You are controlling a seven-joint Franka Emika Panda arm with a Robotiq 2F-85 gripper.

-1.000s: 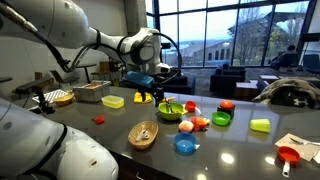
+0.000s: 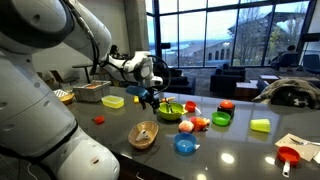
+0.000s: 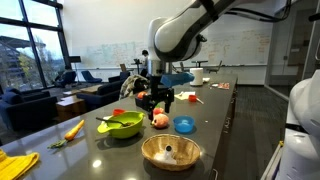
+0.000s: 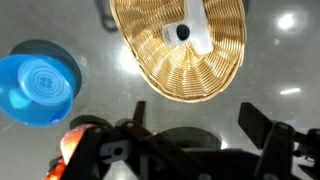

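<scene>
My gripper stands open in the wrist view, its fingers (image 4: 130, 132) wide apart and nothing held between them. A woven basket (image 4: 160, 75) lies past the fingertips, with a small white object with a dark round spot (image 4: 196, 30) inside it. In exterior view 2 the basket (image 3: 186, 162) is on the near part of the table, and the gripper (image 3: 158, 97) hangs above and behind it. In exterior view 1 the gripper (image 2: 150, 98) is over the table, beyond the basket (image 2: 143, 135).
A blue bowl (image 2: 185, 143) stands beside the basket. Farther back are a green bowl (image 2: 170, 112), a reddish toy (image 2: 186, 126), another green bowl (image 2: 221, 119) and a yellow block (image 2: 260, 125). A red ladle (image 2: 288, 158) lies at the right. The table's middle right is mostly clear.
In exterior view 1 the arm's forward links have swung left and lower. The basket, bowls and other things on the table look unmoved.
</scene>
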